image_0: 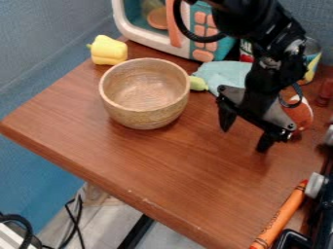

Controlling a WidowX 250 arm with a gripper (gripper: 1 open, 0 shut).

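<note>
My black gripper (243, 131) hangs low over the right half of the wooden table, its two fingers apart, with no object visible between them. Just behind it, at the right, sits an orange-red round object (298, 113), partly hidden by the gripper. A wooden bowl (143, 102) stands left of the gripper. A light blue cloth (221, 73) lies behind the gripper, beside a small pale green item (196, 84).
A yellow pepper (108, 51) and a toy microwave (169, 19) are at the back. A large orange crayon-like object (278, 220) lies along the right edge. The front left tabletop (117, 160) is clear.
</note>
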